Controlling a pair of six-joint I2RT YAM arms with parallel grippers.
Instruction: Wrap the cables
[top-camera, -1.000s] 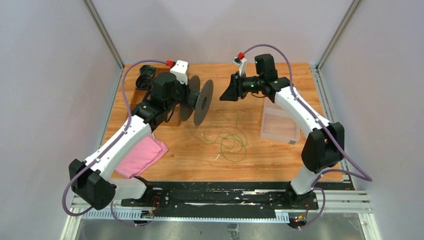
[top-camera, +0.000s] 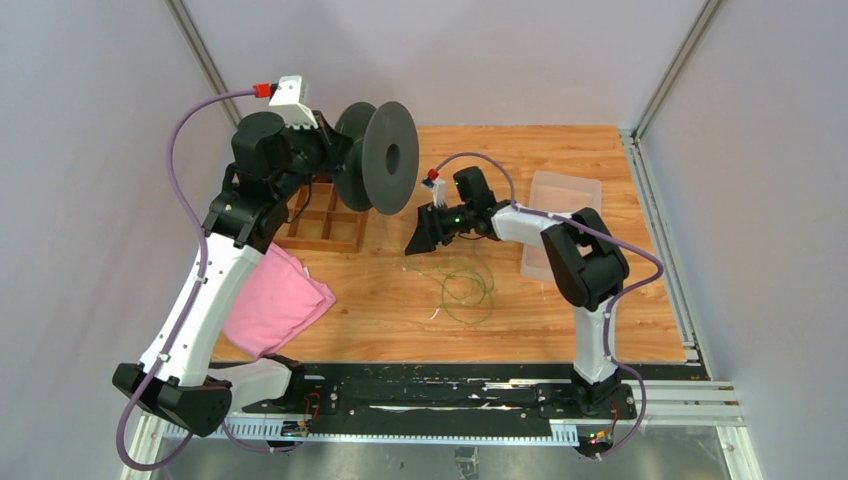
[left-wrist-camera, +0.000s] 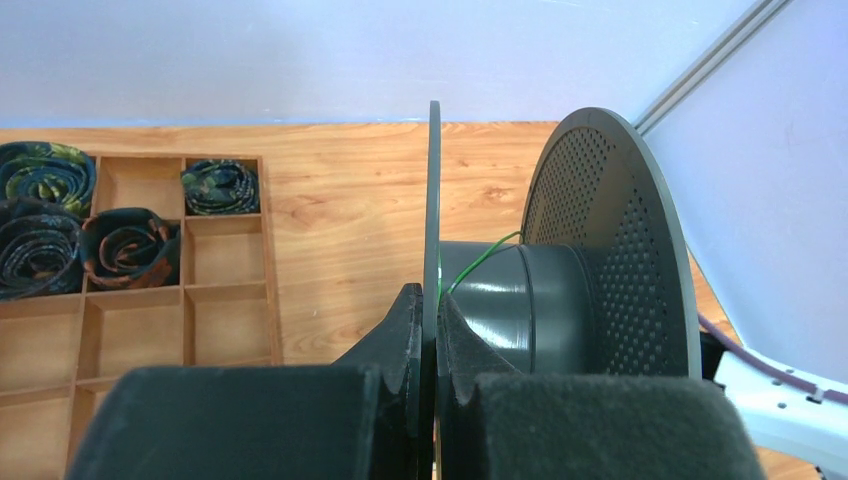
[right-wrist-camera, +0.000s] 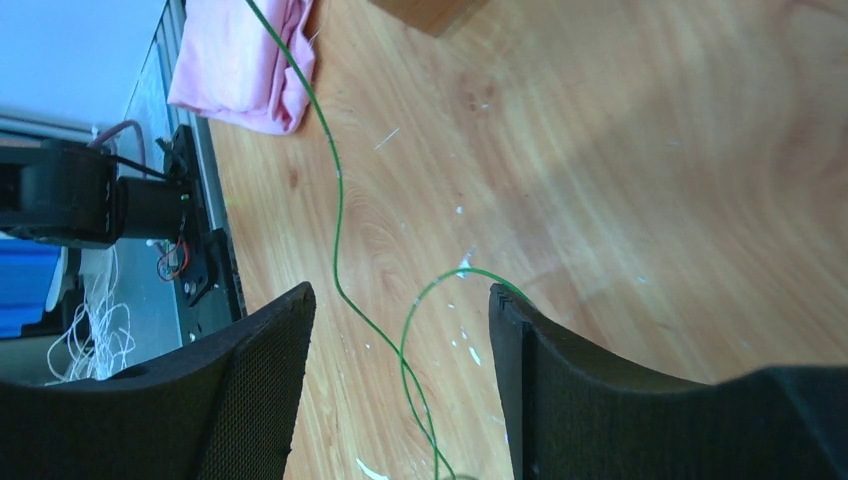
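My left gripper is shut on the near flange of a dark grey spool (top-camera: 390, 158), holding it high above the table. In the left wrist view that flange stands edge-on between the fingers, and a green cable (left-wrist-camera: 490, 258) runs onto the spool's smooth core. The remaining green cable (top-camera: 465, 290) lies in loose loops on the wood. Lower and to the right of the spool, my right gripper is open over the table. Cable strands (right-wrist-camera: 339, 200) show past its fingers (right-wrist-camera: 265, 370), apparently on or above the tabletop.
A wooden compartment box (left-wrist-camera: 225, 250) with several dark patterned rolls sits at the back left. In front of it lies a folded pink cloth (top-camera: 275, 300). A clear plastic bin (top-camera: 565, 190) stands on the right, partly behind the right arm. The front middle is mostly bare wood.
The spool has moved left and risen closer to the top camera, still in my left gripper. My right gripper came left and toward the table's front, above the cable area.
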